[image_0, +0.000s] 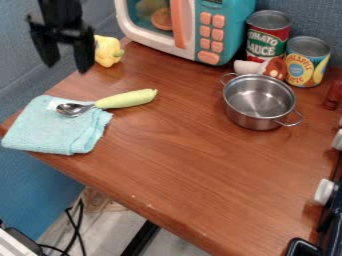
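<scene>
My black gripper (62, 45) hangs at the upper left, blurred, left of a yellow object (107, 52) at the table's back left edge; whether its fingers are open or shut is unclear. A spoon (75, 108) lies on a folded light-blue cloth (54, 130) at the left, with a pale green corn-like object (127, 99) over its handle end. A steel pot (259, 106) stands on the right half of the table.
A toy microwave (210, 30) stands at the back, with cans (267, 32), small items and a red bottle (334, 93) to the right. The front middle of the table (201, 190) is clear.
</scene>
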